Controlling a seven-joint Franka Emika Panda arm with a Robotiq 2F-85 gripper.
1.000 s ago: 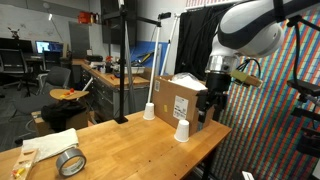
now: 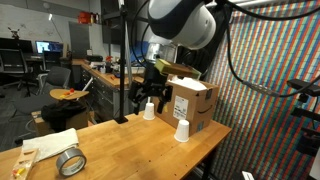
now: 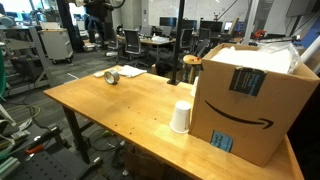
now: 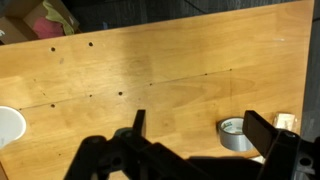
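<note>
Over the wooden table [image 2: 130, 150], my gripper hangs open, with bare wood showing between its dark fingers. A grey roll of tape [image 4: 234, 134] lies on the table near the right finger in the wrist view; in exterior view 1 the tape roll [image 2: 70, 162] is at the left. Two white cups stand upside down toward the box: a near cup [image 2: 183, 131] and a far cup [image 2: 149, 111]. One white cup [image 4: 11, 125] is cut off at the wrist view's left edge. Nothing is held.
A large open cardboard box [image 3: 240, 104] stands at one end of the table. A white cloth [image 2: 57, 143] and a small tray-like item [image 2: 22, 164] lie near the tape. A black post [image 2: 122, 60] rises behind the table. The tabletop's middle is clear.
The arm has swung left in exterior view 1, from beside the box and near cup to over the table's middle. The cups, tape and box have stayed put.
</note>
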